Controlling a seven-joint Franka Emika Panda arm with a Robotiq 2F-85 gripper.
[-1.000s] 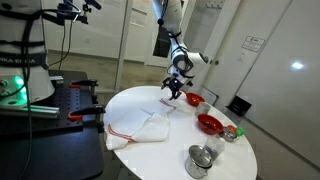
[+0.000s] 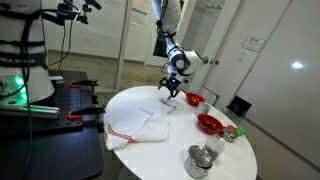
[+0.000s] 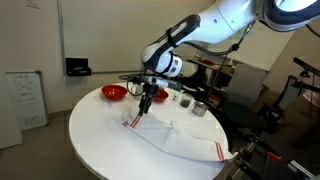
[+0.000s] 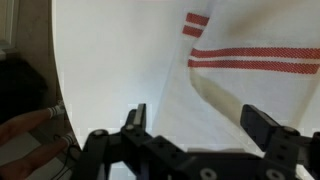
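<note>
A white cloth with red stripes [image 4: 255, 58] lies spread and wrinkled on the white round table. In exterior view 1 the larger part of the cloth [image 2: 145, 128] lies toward the near left edge. My gripper is open, with its dark fingers apart and pointing down over the cloth. Exterior view 2 has the gripper [image 3: 143, 108] just above the striped far end of the cloth [image 3: 182, 138]. No fabric is visibly pinched between the fingers. Whether the fingertips touch the cloth cannot be told.
Behind and beside the arm stand two red bowls, one nearer [image 2: 209, 124] and one farther [image 2: 195, 99]. A metal pot [image 2: 198, 159] sits near the front right, with a clear container [image 2: 214, 147] beside it. In exterior view 2 the left side of the table [image 3: 100, 140] is bare.
</note>
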